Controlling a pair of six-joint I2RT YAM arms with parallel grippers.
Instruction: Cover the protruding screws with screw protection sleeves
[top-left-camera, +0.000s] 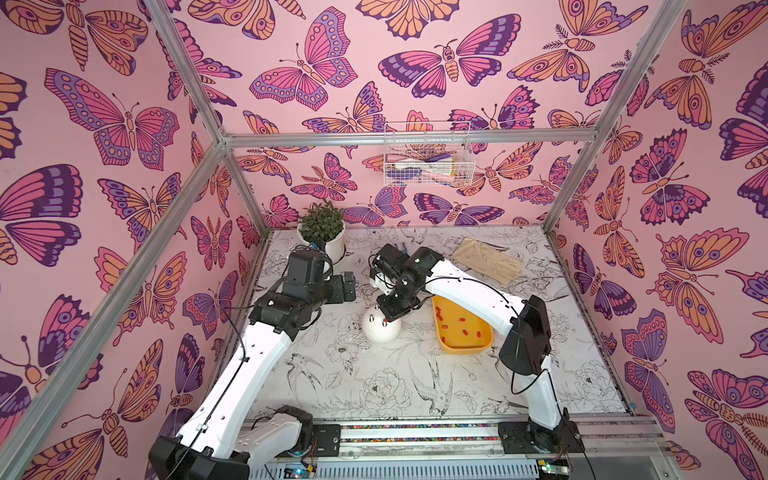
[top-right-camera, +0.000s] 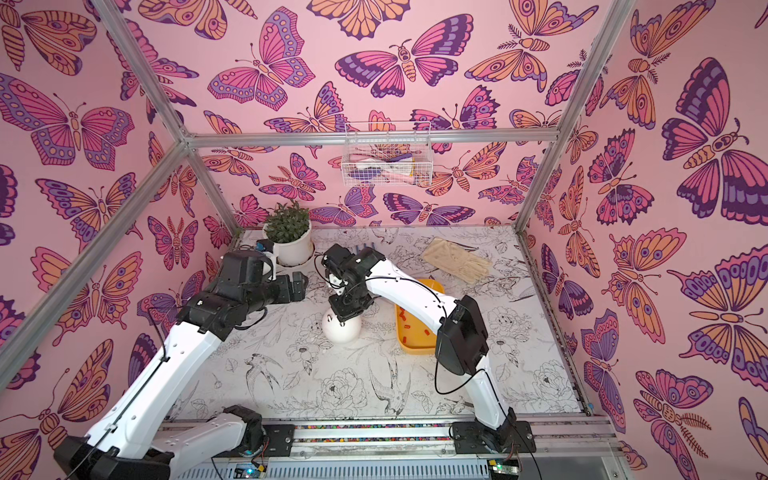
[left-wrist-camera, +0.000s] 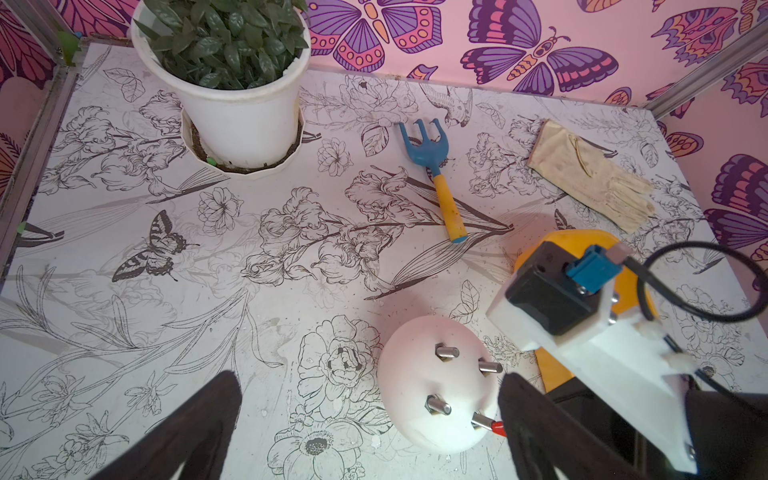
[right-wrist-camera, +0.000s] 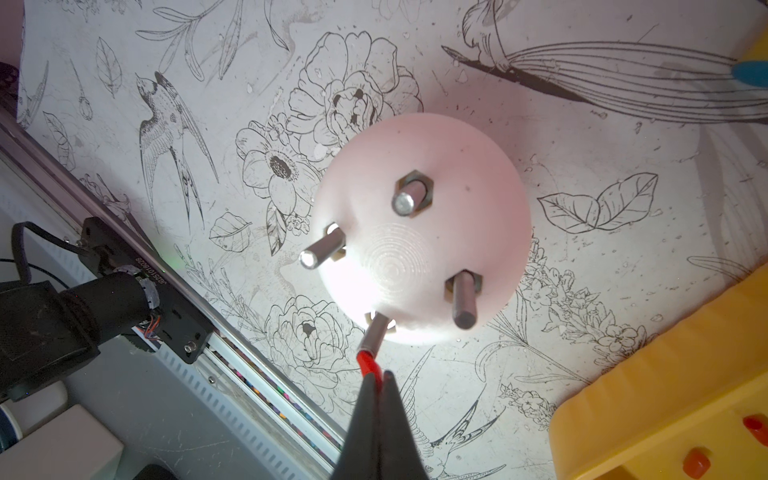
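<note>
A white dome (right-wrist-camera: 432, 240) with several bare metal screws stands on the table. One front screw (right-wrist-camera: 376, 332) has a red sleeve (right-wrist-camera: 368, 364) at its tip, bent at an angle to it. My right gripper is shut, the sleeve's rear end pinched thinly between its fingertips. How far the sleeve covers the tip is hard to tell. The same red sleeve (left-wrist-camera: 498, 428) shows at the dome's edge in the left wrist view. My left gripper is open and empty, left of the dome and apart from it.
A yellow tray (top-left-camera: 464, 349) with several red sleeves lies right of the dome, under the right arm. Toward the back are a potted plant (left-wrist-camera: 240, 120), a small fork (left-wrist-camera: 436, 176) and gloves (left-wrist-camera: 592, 172). Left and front table areas are clear.
</note>
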